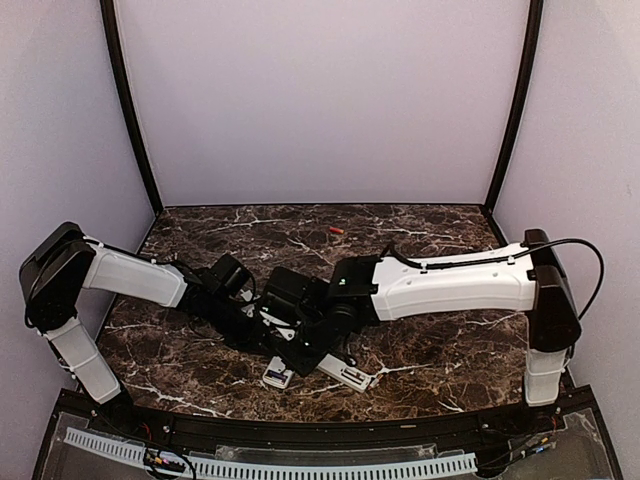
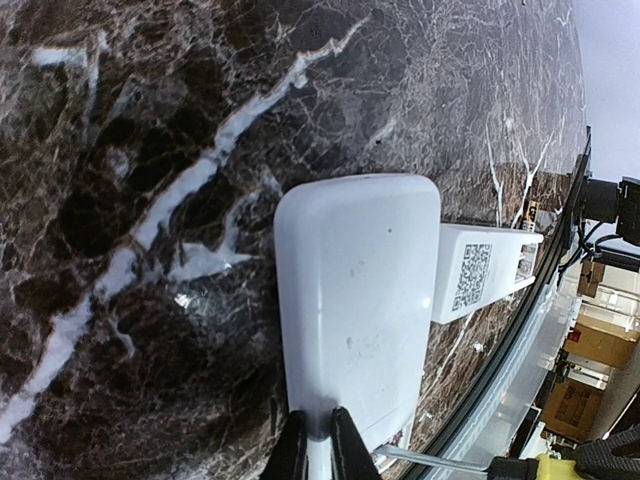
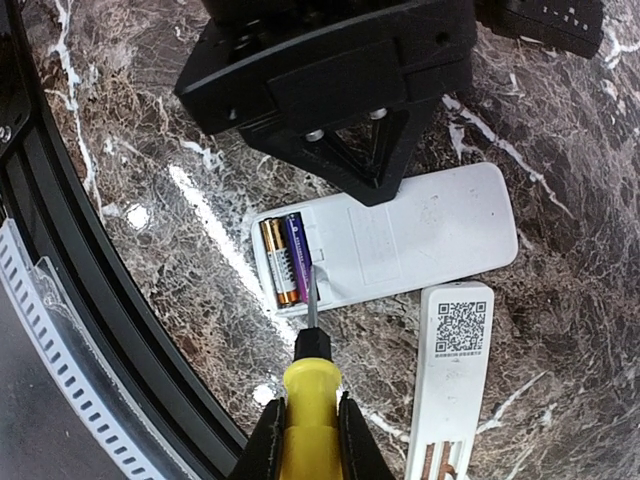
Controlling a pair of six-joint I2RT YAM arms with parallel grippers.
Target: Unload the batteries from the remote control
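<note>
The white remote control (image 3: 440, 228) lies on the dark marble table, its battery bay uncovered. Inside the bay, an orange-and-silver battery (image 3: 278, 262) and a purple battery (image 3: 297, 255) sit side by side. My left gripper is shut on the remote's edge, around its middle. My right gripper is shut on a screwdriver (image 3: 312, 375) with a yellow handle. The metal tip reaches into the bay, beside the purple battery's lower end. In the top view, both grippers crowd over the remote and hide much of it.
A white case (image 3: 455, 370) with a QR code lies close beside the remote. A small red object (image 1: 336, 230) rests at the back of the table. The table's front edge and a slotted white strip (image 1: 330, 468) are nearby. The back of the table is mostly free.
</note>
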